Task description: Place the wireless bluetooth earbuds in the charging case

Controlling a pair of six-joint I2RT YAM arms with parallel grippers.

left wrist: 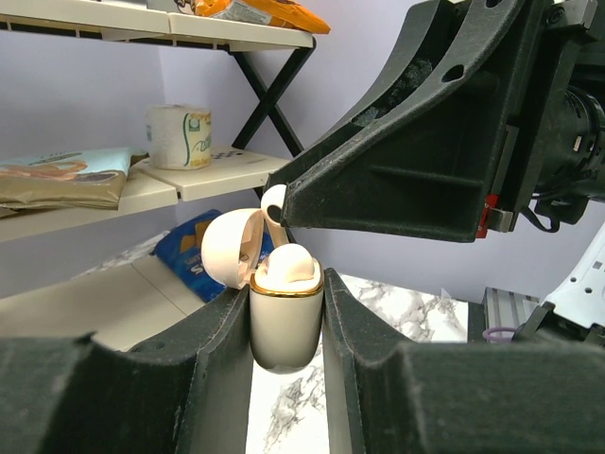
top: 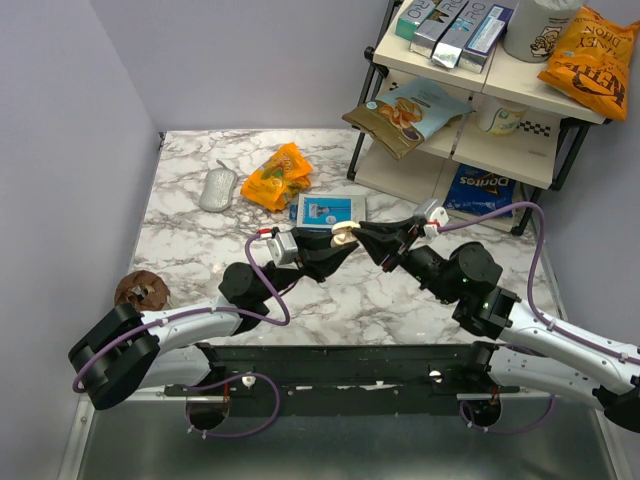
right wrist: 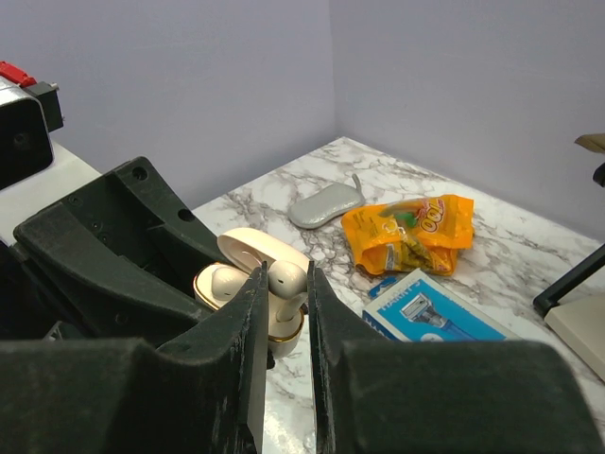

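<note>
Above the marble table, my left gripper is shut on the white, gold-rimmed charging case [left wrist: 285, 333], whose lid [left wrist: 227, 248] stands open. One earbud [right wrist: 227, 282] sits inside the case, beside the lid. Between the fingers of my right gripper, shut on it, is the other earbud [right wrist: 286, 277]. Its stem [right wrist: 285, 308] points down toward the case's other side; whether the tip has entered the slot cannot be told. In the top view both grippers meet over the table's middle, hiding most of the case [top: 344, 238].
Behind the grippers lie a blue-and-white box [top: 331, 210], an orange snack bag [top: 277, 178] and a grey pouch [top: 218, 188]. A loaded shelf [top: 520, 165] stands back right. A brown round object [top: 142, 291] is at far left. The table's front middle is clear.
</note>
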